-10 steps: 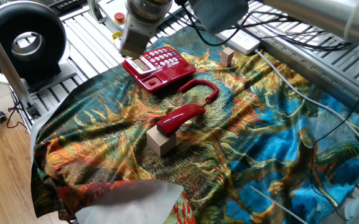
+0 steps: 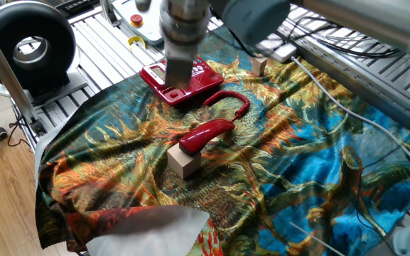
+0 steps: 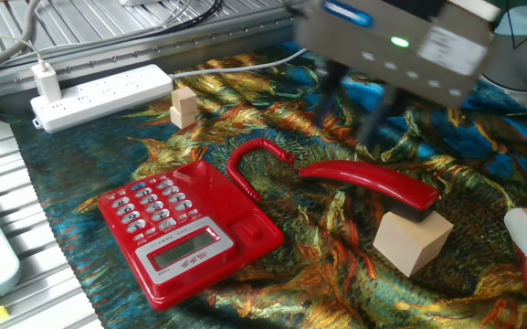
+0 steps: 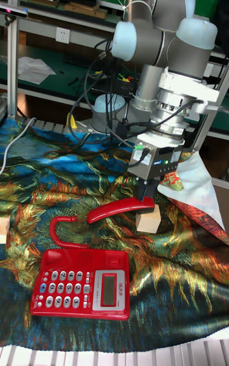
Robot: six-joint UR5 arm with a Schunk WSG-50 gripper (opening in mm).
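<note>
A red telephone base (image 3: pixel 190 233) with a keypad and small display lies on the patterned cloth. Its red handset (image 3: pixel 373 178) rests off the base, one end raised on a wooden block (image 3: pixel 413 241), and a coiled cord (image 3: pixel 241 164) runs from its other end. Over the handset hangs my gripper (image 3: pixel 347 131), blurred, its two dark fingers apart and nothing seen between them. In exterior view 3 the fingers (image 4: pixel 145 189) overlap the handset's block end; exterior view 2 shows them above it. Exterior view 1 has the arm's end covering part of the phone base.
Small wooden blocks (image 3: pixel 183 108) stand near a white power strip (image 3: pixel 103 98) at the cloth's edge. A white cable (image 2: pixel 354 114) crosses the cloth. The cloth (image 2: pixel 126 153) is rumpled, with a folded-over pale corner (image 2: pixel 151 231). A black round device (image 2: pixel 30 46) stands at the left.
In exterior view 1 the arm's end has swung to the right and now covers part of the phone's keypad. Phone base, handset and blocks have stayed put.
</note>
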